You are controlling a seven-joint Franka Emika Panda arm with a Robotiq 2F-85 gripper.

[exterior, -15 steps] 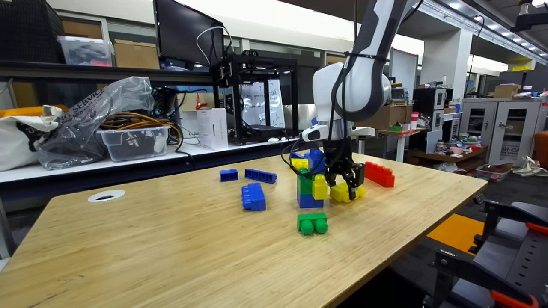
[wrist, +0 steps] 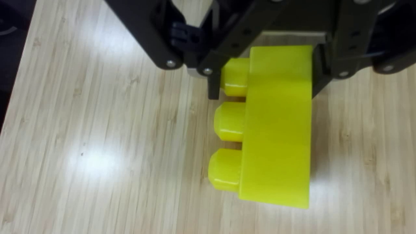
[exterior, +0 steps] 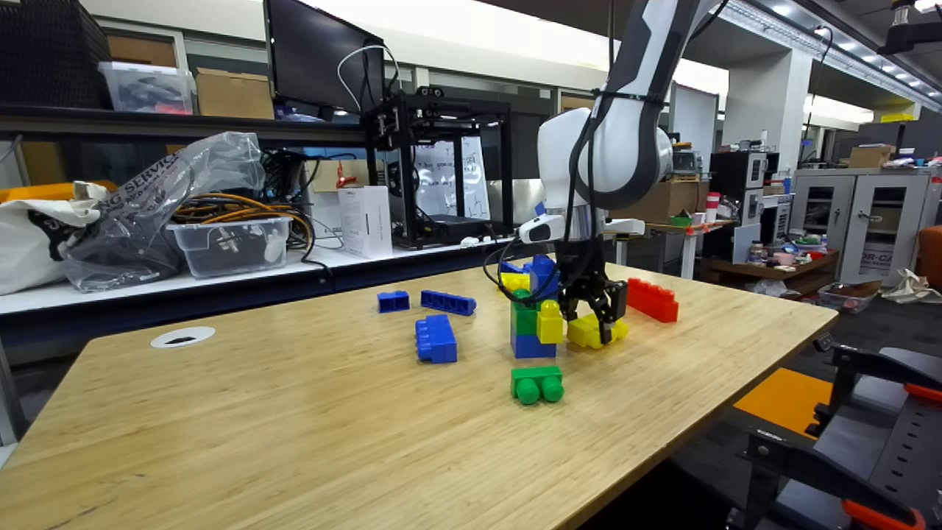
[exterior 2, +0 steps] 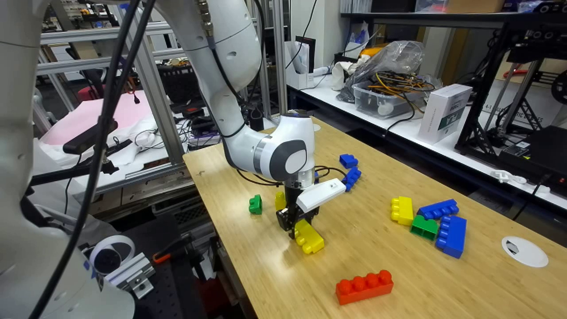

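Observation:
A long yellow brick (wrist: pixel 277 128) lies on its side on the table, studs to the left in the wrist view. My gripper is shut on one end of it, a finger (wrist: pixel 213 86) at the end stud and the other against the brick's back. In exterior view 2 the yellow brick (exterior 2: pixel 309 237) sticks out from under the gripper (exterior 2: pixel 295 219), low at the tabletop. Beside my gripper (exterior: pixel 595 325) in exterior view 1 stands a stack of blue, green (exterior: pixel 523 316) and yellow (exterior: pixel 549 323) bricks. My arm mostly hides that stack in exterior view 2.
A red brick (exterior 2: pixel 364 287) lies apart from the yellow one. A small green brick (exterior: pixel 536 385) sits in front of the stack, and a blue brick (exterior: pixel 436 339) to its left. Farther off is a group with a loose yellow brick (exterior 2: pixel 402 211). The table's front left part is clear.

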